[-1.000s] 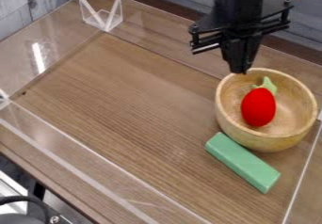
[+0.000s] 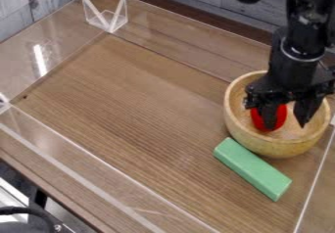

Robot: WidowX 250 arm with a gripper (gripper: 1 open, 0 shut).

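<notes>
My black gripper point(image 2: 287, 111) reaches down into the wooden bowl point(image 2: 304, 139) at the right of the camera view, its fingers at a red object point(image 2: 268, 115), which they partly hide. Whether the fingers grip it I cannot tell. A green block point(image 2: 252, 166) lies on the table just below the bowl.
A clear plastic holder point(image 2: 105, 12) stands at the back left. The wooden tabletop is clear across the middle and left.
My arm has come down and to the right, from above and behind the bowl to inside it, now covering part of the red object.
</notes>
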